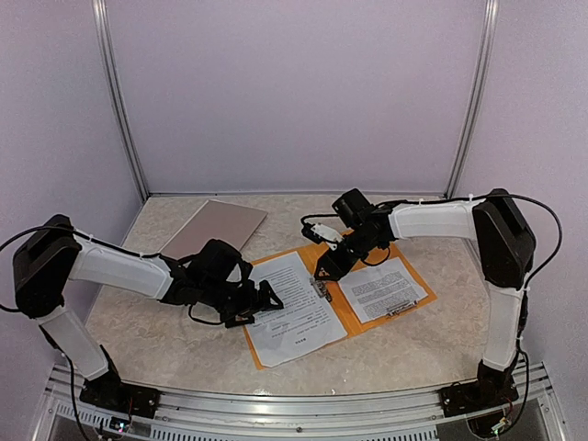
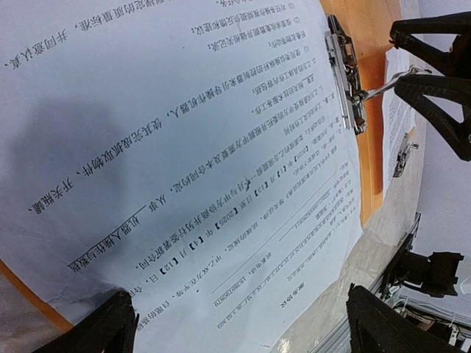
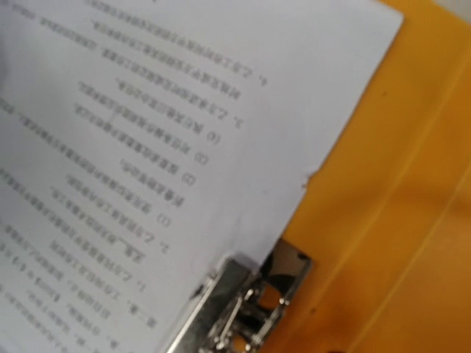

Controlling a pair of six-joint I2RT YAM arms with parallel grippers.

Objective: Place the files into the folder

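Note:
An orange folder [image 1: 352, 316] lies open, a printed sheet [image 1: 292, 328] on its left half, another [image 1: 380, 287] clipped on its right half. The left sheet's edge meets a metal clip [image 3: 221, 305] near the spine. My left gripper [image 1: 268, 310] stands open over the left sheet [image 2: 191, 184]. My right gripper [image 1: 323, 274] is above that clip; in the left wrist view its black fingers [image 2: 427, 103] stand apart around the clip's raised lever [image 2: 383, 90]; whether it touches cannot be told.
A pinkish board or folder [image 1: 211, 225] lies at the back left. The table is clear at the front and far right.

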